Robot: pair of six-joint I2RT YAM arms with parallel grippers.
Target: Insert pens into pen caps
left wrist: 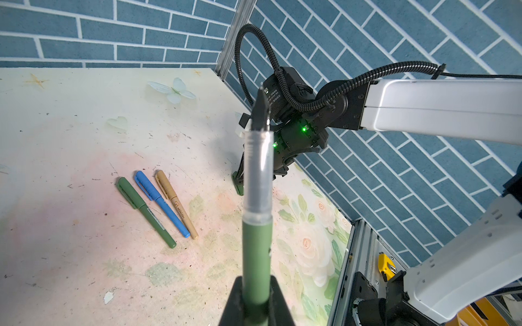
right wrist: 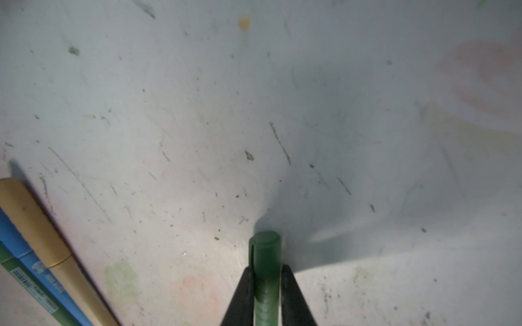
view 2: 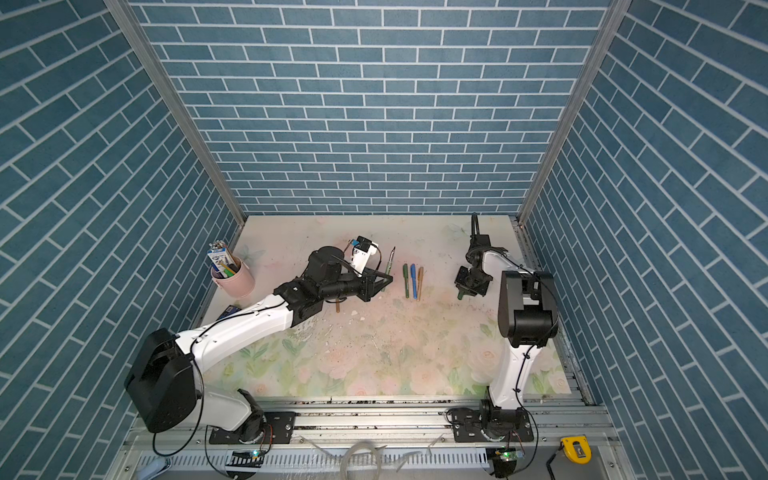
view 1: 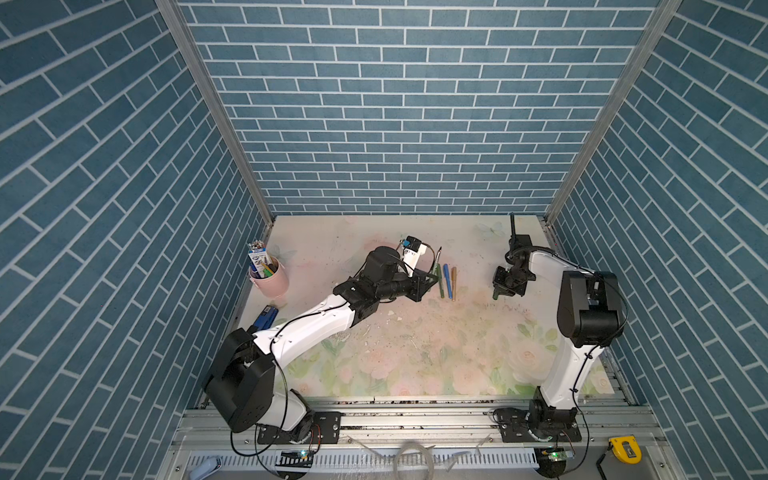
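My left gripper is shut on an uncapped green pen [left wrist: 256,247], held raised with its tip pointing away from the wrist camera. On the tabletop at the right, my right gripper is around a green cap [right wrist: 266,244], its fingertips close to the cap's sides; whether they grip it I cannot tell. Between the two grippers, three capped pens lie side by side: green [left wrist: 141,206], blue [left wrist: 163,203] and tan [left wrist: 176,201].
A pink cup of pens [view 1: 269,281] stands at the far left, with a blue object [view 1: 264,318] near it. The front and back of the table [view 1: 424,352] have clear room. Tiled walls enclose the sides and back.
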